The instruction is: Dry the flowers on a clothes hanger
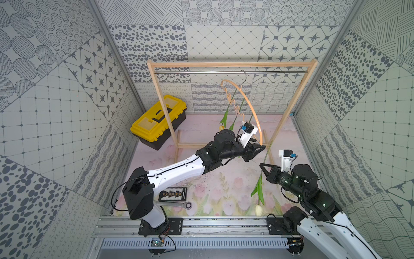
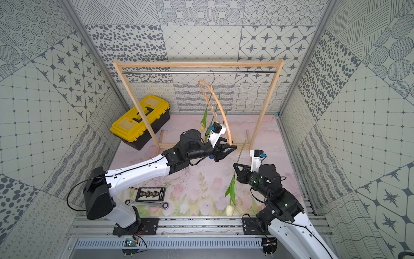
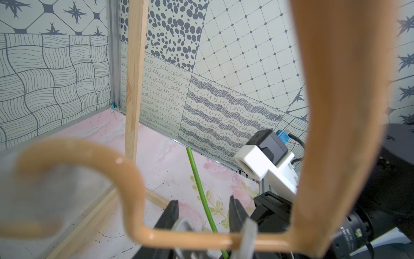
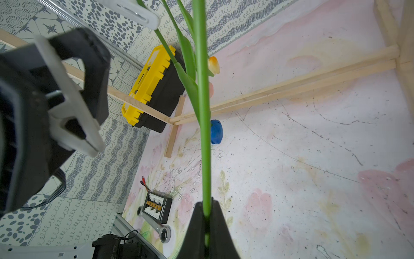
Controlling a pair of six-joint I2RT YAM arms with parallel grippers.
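Observation:
A white tulip (image 1: 258, 210) hangs head-down from my right gripper (image 1: 264, 168), which is shut on its green stem (image 4: 203, 142); the stem's free end points up toward the hanger. The curved wooden hanger (image 1: 251, 103) hangs from the metal rail, its near end at my left gripper (image 1: 258, 149). In the left wrist view the left fingers (image 3: 169, 215) stand apart under the hanger's blurred lower bar (image 3: 194, 238), with pale clip arms close to them. A pale clip (image 4: 73, 97) shows at these fingers in the right wrist view. Whether they touch it is unclear.
The wooden rack (image 1: 232, 64) spans the back. Other tulips (image 1: 224, 118) hang from the hanger's far part. A yellow toolbox (image 1: 159, 116) stands back left; a bit set (image 1: 172, 194) and wrench (image 1: 183, 204) lie front left. The front middle floor is clear.

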